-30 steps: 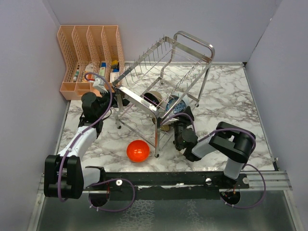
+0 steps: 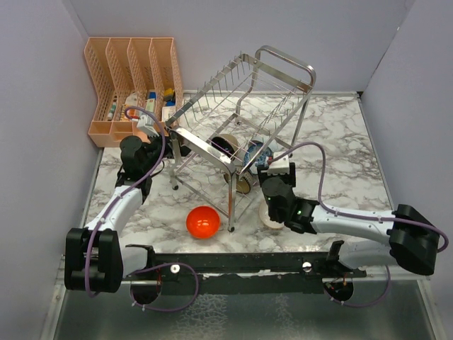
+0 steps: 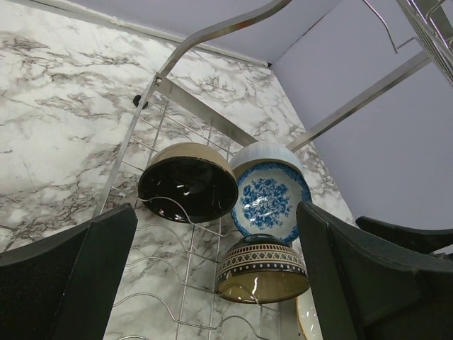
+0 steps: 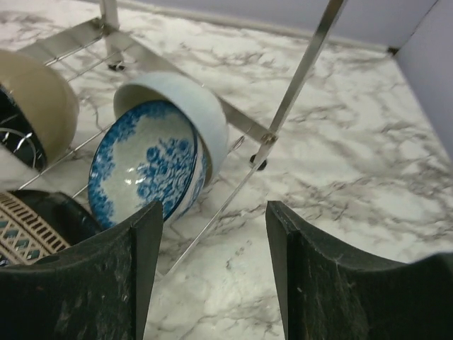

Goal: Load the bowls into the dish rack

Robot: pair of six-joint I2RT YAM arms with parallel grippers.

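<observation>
The steel dish rack (image 2: 230,197) holds several bowls on its lower shelf: a black-inside tan bowl (image 3: 185,185), a blue floral bowl (image 4: 138,166) nested against a white bowl (image 3: 265,151), and a patterned bowl (image 3: 262,270). An orange bowl (image 2: 202,222) sits on the counter in front; a pale bowl (image 2: 269,221) lies partly under the right arm. My left gripper is open at the rack's left end, nothing between its fingers. My right gripper stands apart and empty at the rack's right side, near the blue bowl.
An orange slatted organizer (image 2: 106,78) with small items stands at the back left. Walls border both sides and the back. Bare marble counter (image 2: 354,163) is free to the right.
My right arm has drawn back to the right, away from the bowls in the rack, uncovering more of the pale bowl. The left arm and orange bowl have not moved.
</observation>
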